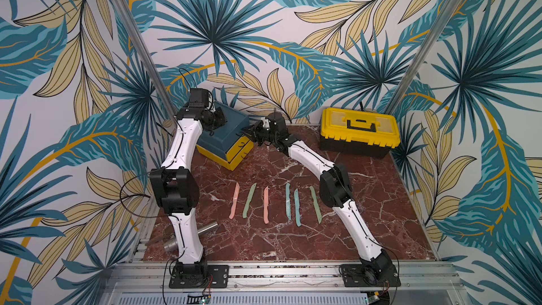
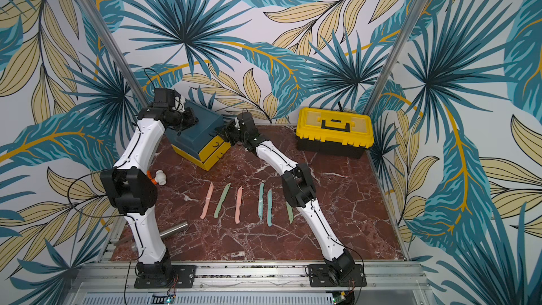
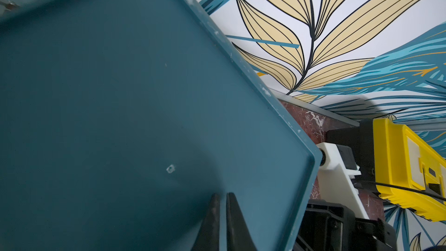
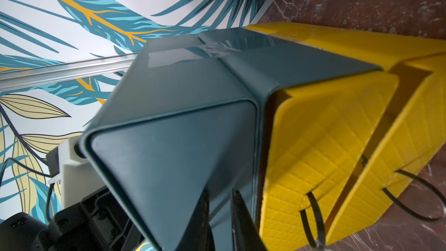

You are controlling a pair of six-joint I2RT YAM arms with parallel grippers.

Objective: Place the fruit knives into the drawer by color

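Observation:
A teal-topped chest (image 1: 228, 125) with two yellow drawers (image 4: 320, 153) stands at the back left; both drawer fronts carry black loop handles. My left gripper is over the teal top, shut, its fingertips low on that surface. My right gripper is at the chest's front right, fingers slightly apart before the teal panel, left of the handles, nothing visible between them. On the table lie pink knives (image 1: 233, 200) (image 2: 238, 206), green knives (image 1: 248, 200) (image 1: 316, 204) and blue knives (image 1: 288, 200) (image 1: 297, 207), in a row.
A yellow-and-black toolbox (image 1: 359, 130) stands at the back right. A metal cylinder (image 2: 175, 228) lies near the left arm's base, with a white-and-orange object (image 2: 159, 177) behind it. The marble table (image 2: 355, 203) is otherwise clear on the right.

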